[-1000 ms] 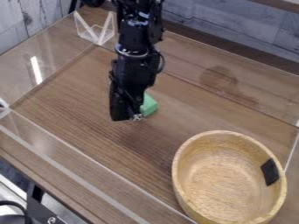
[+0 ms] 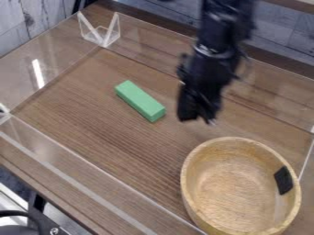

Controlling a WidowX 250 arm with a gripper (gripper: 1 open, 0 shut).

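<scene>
The dark robot gripper (image 2: 194, 108) hangs over the middle right of the wooden table, blurred by motion, shut with nothing visible between its fingers. A green block (image 2: 140, 99) lies on the table to its left, apart from it. A large tan round container (image 2: 240, 223) sits at the lower right, below the gripper, with a dark patch on its right rim.
A white wire object (image 2: 101, 29) stands at the back left, and another white piece is at the left edge. The left and front left of the table (image 2: 86, 156) are mostly clear. A wall runs along the back.
The arm and gripper have moved right from the left middle of the table, uncovering the green block, which now lies in plain view.
</scene>
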